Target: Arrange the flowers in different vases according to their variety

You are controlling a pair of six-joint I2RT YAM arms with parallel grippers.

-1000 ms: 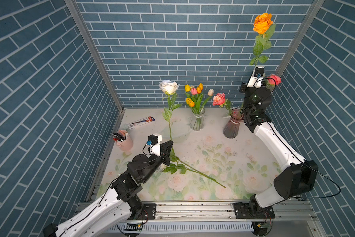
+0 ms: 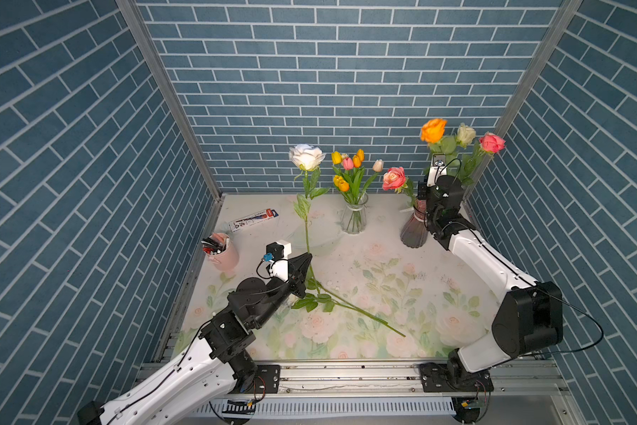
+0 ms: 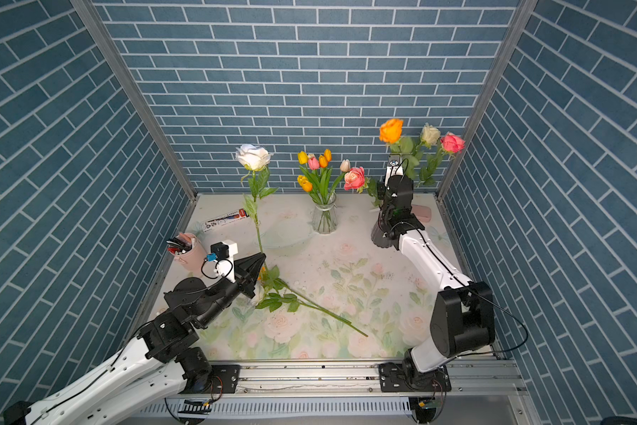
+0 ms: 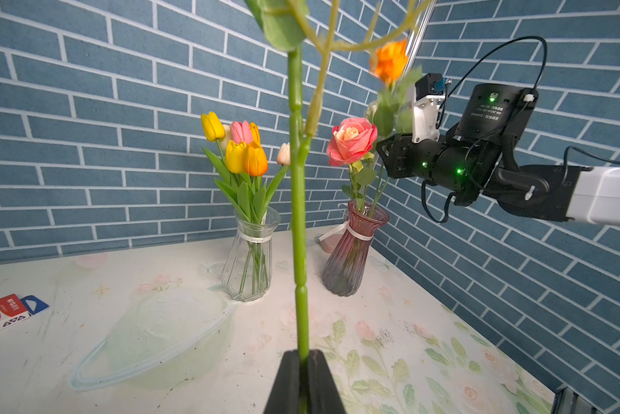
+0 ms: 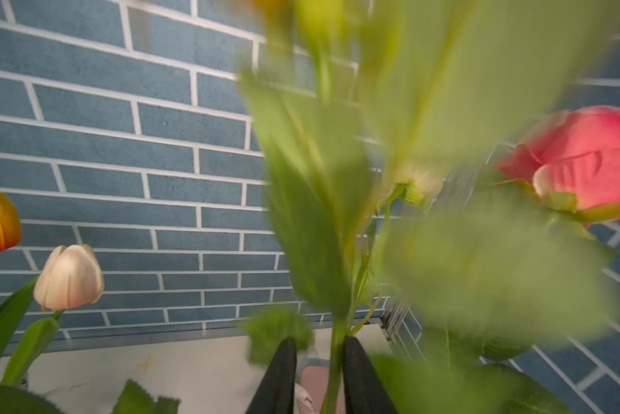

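Observation:
My left gripper (image 2: 307,258) is shut on the green stem (image 4: 299,262) of a white rose (image 2: 306,157), held upright above the table. At the right, the dark pink vase (image 4: 348,262) holds an orange rose (image 2: 433,130), a pink rose (image 4: 352,141) and other roses. Beside those stems stands my right gripper, its fingers parted around a green stem (image 5: 337,358) without gripping it. Blurred leaves cover much of the right wrist view. Another stem with leaves (image 2: 361,310) lies on the table, its flower head mostly hidden by my left gripper. Tulips (image 4: 244,151) stand in the clear vase (image 4: 248,265).
A pink pen cup (image 2: 223,255) and a flat box (image 2: 253,219) lie at the left. A clear, round transparent item (image 4: 165,324) rests flat on the table near the middle. The table's front right area is bare.
The orange rose has come down a long way, into the pink vase among the other roses. My right gripper has moved lower and left, and its fingers have parted. The left arm has hardly moved.

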